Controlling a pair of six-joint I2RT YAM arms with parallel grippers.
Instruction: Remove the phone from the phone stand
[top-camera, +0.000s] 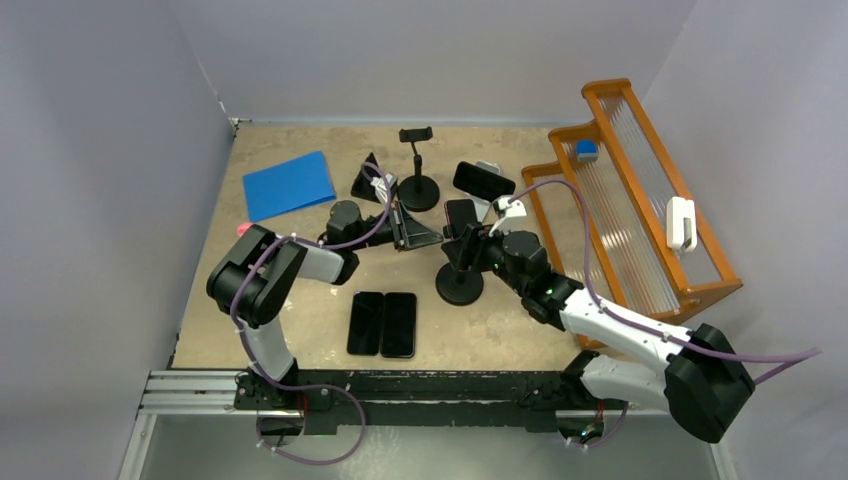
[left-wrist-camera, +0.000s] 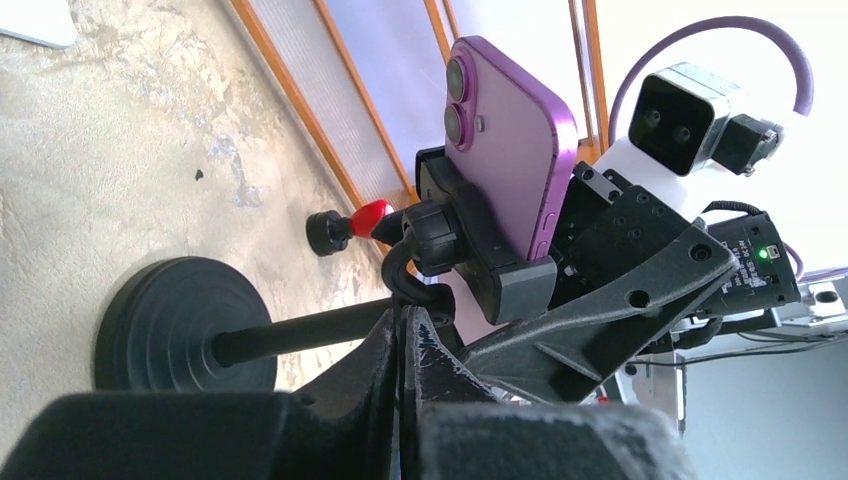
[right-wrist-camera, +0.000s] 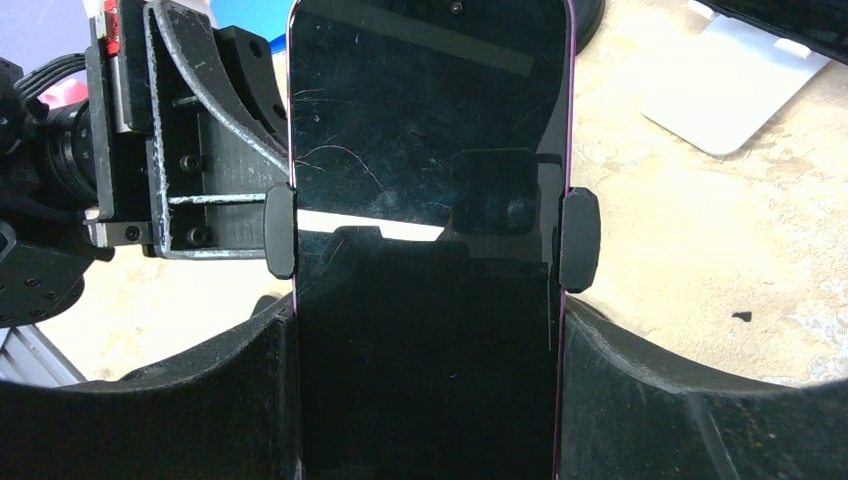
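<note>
The purple-edged phone (left-wrist-camera: 512, 140) sits upright in the black clamp (left-wrist-camera: 478, 235) of the phone stand (left-wrist-camera: 190, 325), its lens side showing in the left wrist view. My right gripper is shut on the phone's two side edges, below the clamp's pads. From above, the phone (top-camera: 461, 212) and the stand's round base (top-camera: 459, 286) are near the table's middle. My left gripper is shut with nothing between its fingers; in that view its tips overlap the pole just below the clamp. Whether they touch the stand cannot be told.
Two dark phones (top-camera: 382, 324) lie flat near the front edge. An empty phone stand (top-camera: 419, 190), another phone on a holder (top-camera: 484, 181) and a blue folder (top-camera: 288, 187) occupy the back. A wooden rack (top-camera: 630, 200) fills the right side.
</note>
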